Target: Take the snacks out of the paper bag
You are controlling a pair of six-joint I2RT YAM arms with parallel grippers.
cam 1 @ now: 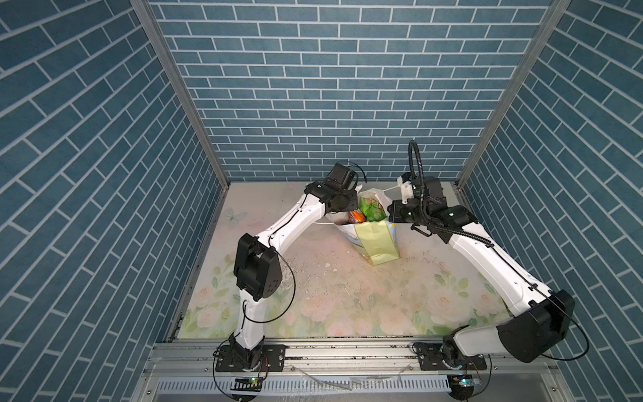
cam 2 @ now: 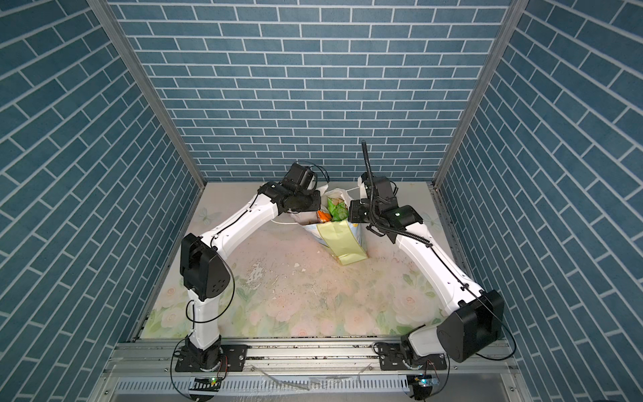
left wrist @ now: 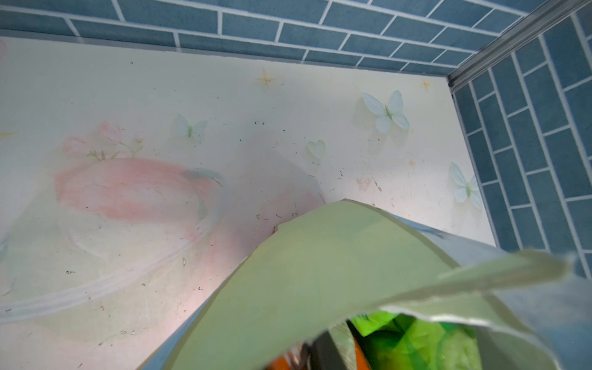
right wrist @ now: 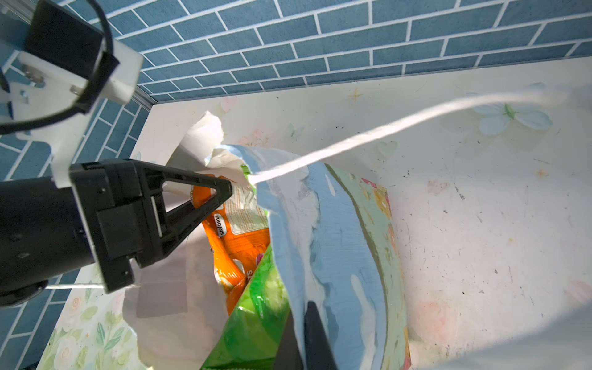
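The paper bag (cam 1: 378, 242) stands mid-table, its mouth open upward and a yellowish side facing front. Inside lie an orange snack packet (right wrist: 243, 237) and a green snack packet (right wrist: 262, 311), side by side. My left gripper reaches into the mouth from the left, its tips at the upper part of the orange packet. Bag paper covers most of its fingers in the left wrist view, so how far they stand apart and any grip are unclear. On the bag's right side, my right gripper is shut with the thin paper wall between its fingers.
A white cord handle (right wrist: 370, 132) rises from the bag's right rim. Bare floral tabletop (cam 1: 314, 288) lies in front of the bag and to both sides. The brick-patterned wall (cam 1: 335, 134) closes off the back.
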